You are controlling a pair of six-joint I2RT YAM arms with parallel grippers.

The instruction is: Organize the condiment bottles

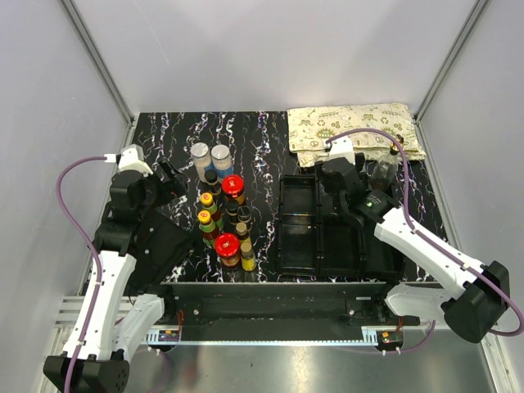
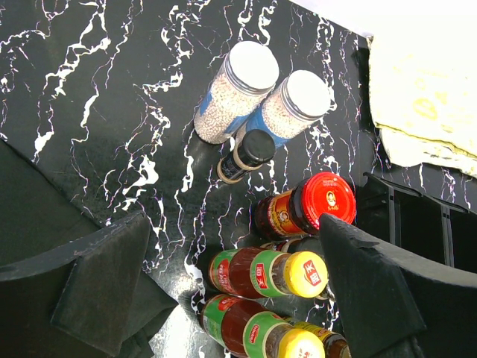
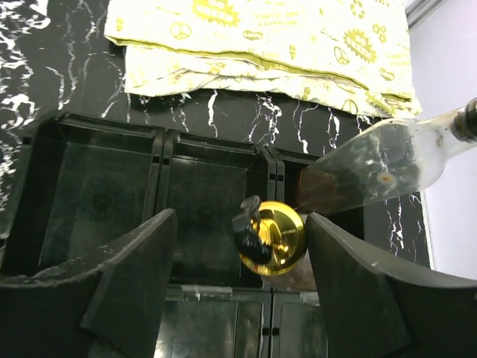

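Note:
Condiments stand in a cluster on the marble table: white-lidded shakers, a small dark bottle, red-lidded jars, yellow-capped sauce bottles. My left gripper hangs open left of them. My right gripper is over the divided black tray, its fingers apart around a gold-topped cap of a bottle beneath; whether they touch it is unclear. A clear bottle leans at the tray's right rear.
A folded patterned cloth lies behind the tray. A black cloth lies at the left. The tray's left compartments look empty.

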